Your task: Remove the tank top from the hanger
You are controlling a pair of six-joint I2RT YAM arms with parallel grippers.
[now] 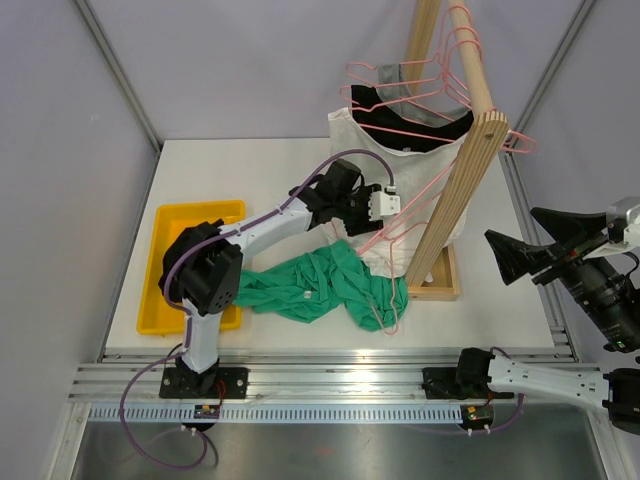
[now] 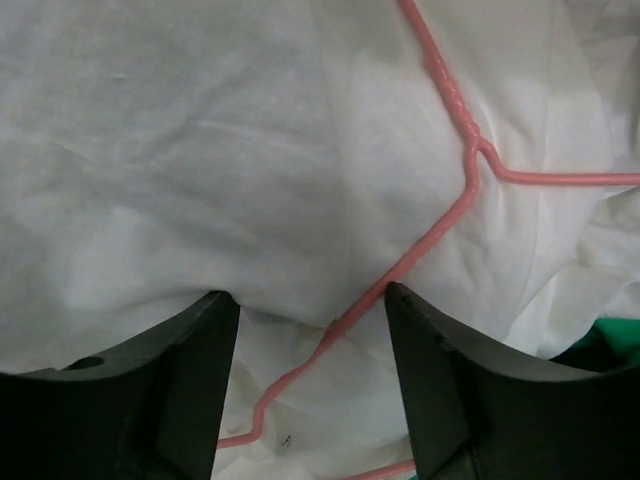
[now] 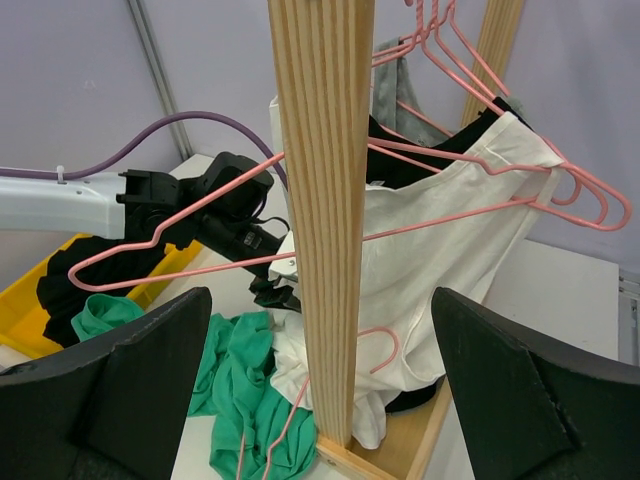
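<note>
A white cloth hangs on pink hangers on the wooden rack, with black and grey garments behind it. My left gripper is pressed against the white cloth; in the left wrist view its fingertips flank a fold and a pink hanger wire, and how far they are closed is unclear. My right gripper stands open to the right of the rack; in the right wrist view the wooden post is between and beyond its fingers, apart from them.
A green cloth lies on the table beside loose hanger wire. A yellow bin with black fabric sits at the left. The wooden base stands under the rack. The table right of it is clear.
</note>
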